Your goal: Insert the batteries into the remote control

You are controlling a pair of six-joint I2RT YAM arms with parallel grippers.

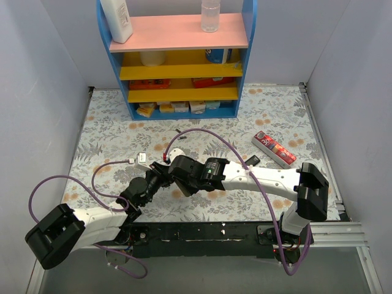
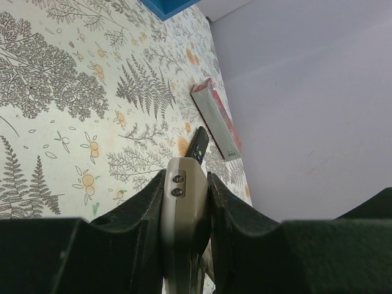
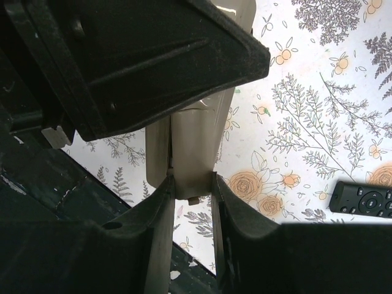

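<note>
A pale grey remote control [image 2: 184,211] stands between the fingers of my left gripper, which is shut on it. Two small dark round spots show on its near end. In the right wrist view, the left gripper's black finger covers part of the same remote [image 3: 202,138]. The fingertips of my right gripper lie on either side of the remote's loose battery cover, holding it. Both grippers meet near the middle in the top view, where the arms hide most of the remote. I cannot make out its battery compartment.
A black remote [image 3: 366,199] and a red box [image 1: 274,149] lie on the right of the patterned table. Small dark pieces [image 1: 182,137] lie behind the grippers. The shelf [image 1: 177,95] stands at the back; the table's left rear is clear.
</note>
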